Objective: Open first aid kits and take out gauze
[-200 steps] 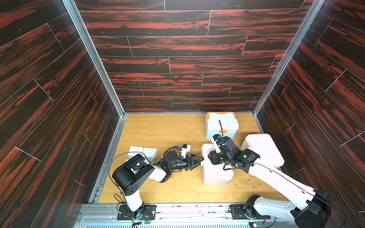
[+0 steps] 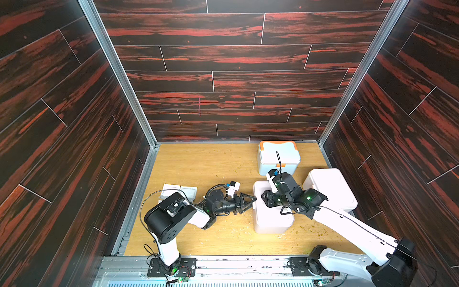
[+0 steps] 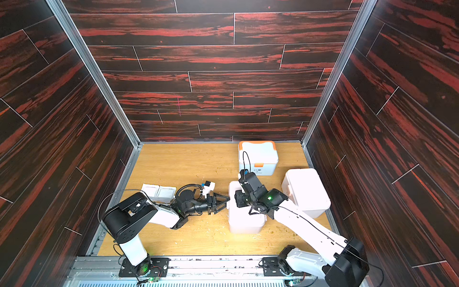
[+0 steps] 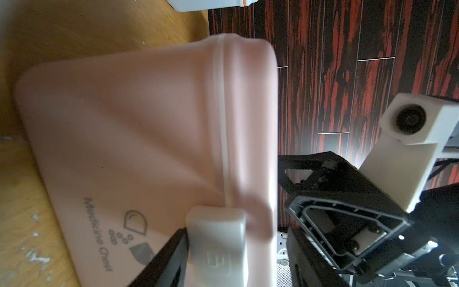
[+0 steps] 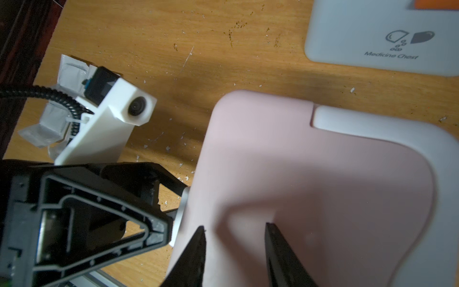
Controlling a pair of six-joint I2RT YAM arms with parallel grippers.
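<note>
A pale pink medicine chest [image 2: 270,224] stands shut on the table, its white latch [image 4: 217,244] on the side facing left. My left gripper [image 2: 254,201] is at that latch. In the left wrist view its fingers [image 4: 173,263] stand apart with the latch between them; how firmly they grip is unclear. Over the lid [image 5: 310,181] is my right gripper, pointing down. Its fingers [image 5: 193,256] are apart, bare lid showing between them. Contact below their tips cannot be made out. No gauze is visible; the chest's inside is hidden.
A pale blue kit with orange trim [image 2: 278,160] stands behind the chest. Another pale kit [image 2: 330,189] is at the right, beside the right arm. A white open tray [image 3: 157,192] lies left, behind the left arm. The back left table is otherwise clear.
Hardly anything differs. Both arms and the pink chest keep their places; the cable above my right gripper has shifted slightly to the right.
</note>
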